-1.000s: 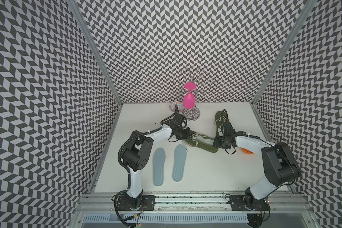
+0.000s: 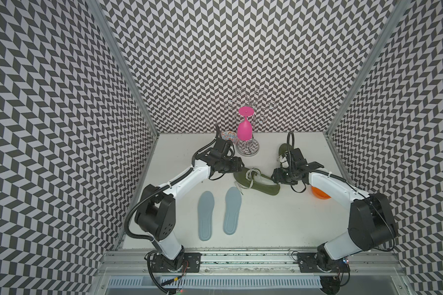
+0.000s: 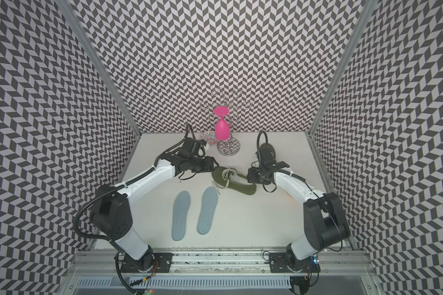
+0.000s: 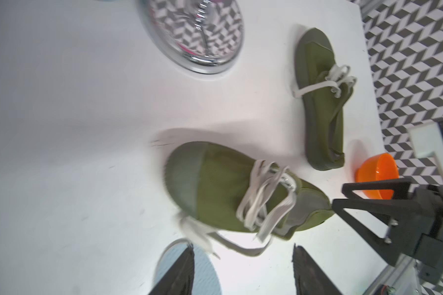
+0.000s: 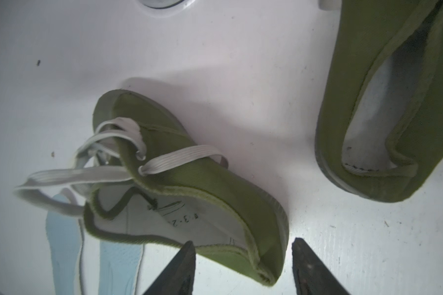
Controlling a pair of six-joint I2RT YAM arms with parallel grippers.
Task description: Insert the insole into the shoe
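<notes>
An olive canvas shoe [image 2: 264,186] with pale laces lies mid-table, its toe leftward and its opening facing up. Two light-blue insoles, the left insole [image 2: 206,215] and the right insole [image 2: 232,210], lie flat in front of it. My left gripper is open near the toe, nothing between its fingers. At the heel end, my right gripper has its fingers apart; the shoe's heel [image 5: 265,260] appears between them in the right wrist view, with no grip visible. Inside the shoe a pale printed lining [image 5: 182,216] shows.
A second olive shoe [image 4: 322,113] stands behind to the right, close to the right arm. An orange bowl [image 2: 321,192] sits under that arm. At the back are a pink glass [image 2: 244,129] on a chrome stand [image 2: 251,149] and a patterned bowl [image 2: 228,135]. The front right of the table is clear.
My left gripper has drawn back up and left, off the shoe's front part, uncovering the laces. The right gripper has shifted slightly left and back. The shoe has moved a little.
</notes>
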